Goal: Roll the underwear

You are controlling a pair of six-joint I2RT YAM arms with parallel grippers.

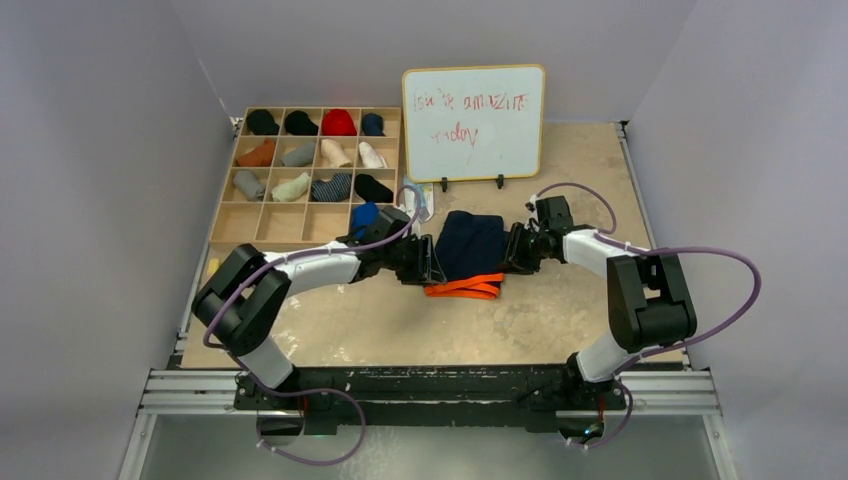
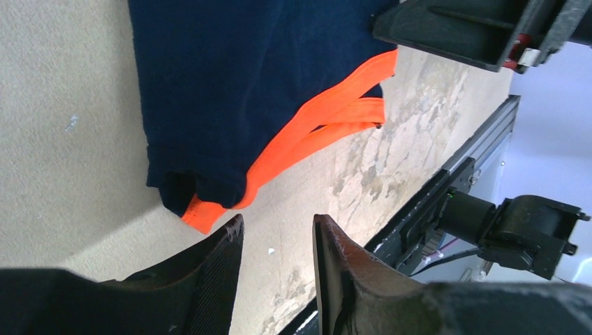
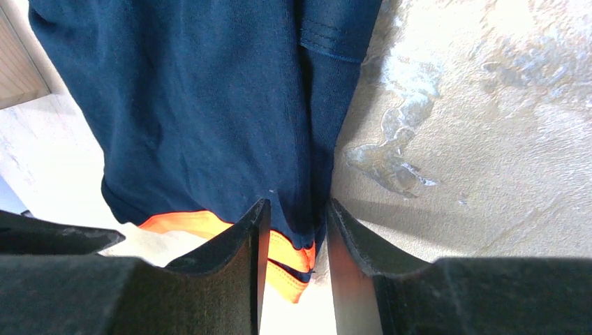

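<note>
The folded navy underwear with an orange waistband lies flat at the table's middle. My left gripper is at its left side; in the left wrist view its fingertips are part open over bare table, just beside the waistband's end. My right gripper is at the right side; in the right wrist view its fingertips are part open at the folded edge, near the waistband. Whether cloth is between those fingers is unclear.
A wooden grid box with rolled garments in several compartments stands at the back left. A whiteboard with red writing is behind the underwear. The front of the table is clear.
</note>
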